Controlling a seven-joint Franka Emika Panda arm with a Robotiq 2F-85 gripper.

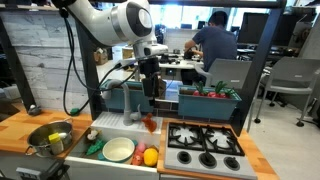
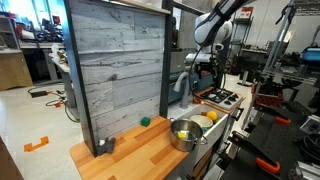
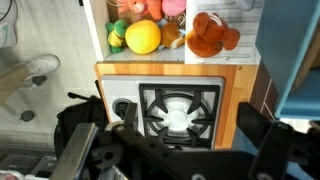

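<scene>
My gripper stands open and empty, its dark fingers (image 3: 89, 147) spread at the bottom of the wrist view. In exterior view 1 the gripper (image 1: 153, 100) hangs in the air above the counter, left of the stove (image 1: 207, 150). The wrist view looks down on a burner of the stove (image 3: 178, 111). A reddish-brown plush toy (image 3: 208, 35) lies on the white ledge beside the stove. Beside it, in the sink, are a yellow round fruit (image 3: 143, 37) and several small coloured toys.
A cream-coloured bowl (image 1: 118, 149) sits in the sink. On the left counter stands a metal pot (image 1: 50, 139). Teal planter boxes (image 1: 208, 105) hang along the back rail, close to the gripper. Wood (image 2: 135, 152) with a small green object and a dark grey one on it lies left of the pot in exterior view 2.
</scene>
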